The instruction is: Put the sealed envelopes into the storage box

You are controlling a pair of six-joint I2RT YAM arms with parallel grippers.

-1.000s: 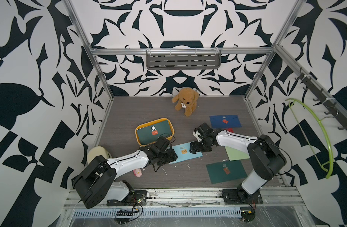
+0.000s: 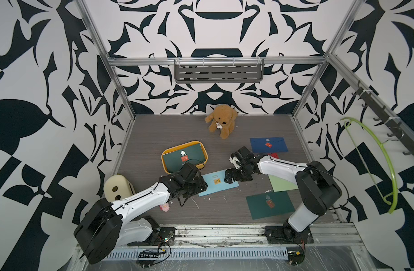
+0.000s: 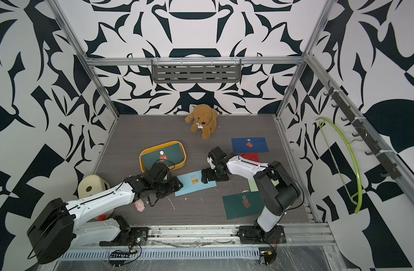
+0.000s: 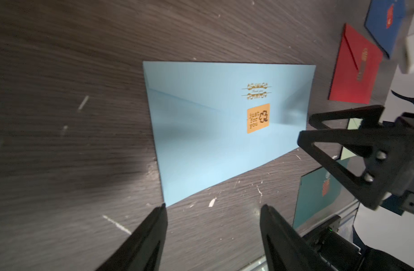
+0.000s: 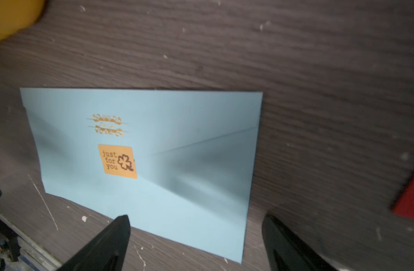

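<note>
A light blue envelope (image 2: 216,181) with an orange sticker lies flat on the table between my two arms. The left gripper is open over its left end, nothing between the fingers. At the right end my right gripper stands open too, with the envelope showing between and beyond its fingertips. The yellow storage box (image 3: 145,150) holds a dark green envelope (image 3: 159,155). On the right of the table lie a blue envelope (image 2: 269,145), a red envelope (image 4: 355,67), a pale green envelope (image 2: 283,183) and another dark green envelope (image 2: 270,204).
A brown plush dog (image 2: 222,121) sits at the back. At the left edge is a cream-coloured object (image 2: 117,187), with a small pink item (image 3: 139,205) near the left arm. The table between the dog and the box is clear.
The light blue envelope has slid slightly left. My left gripper has drawn back to the left, while the right gripper has shifted only a little left.
</note>
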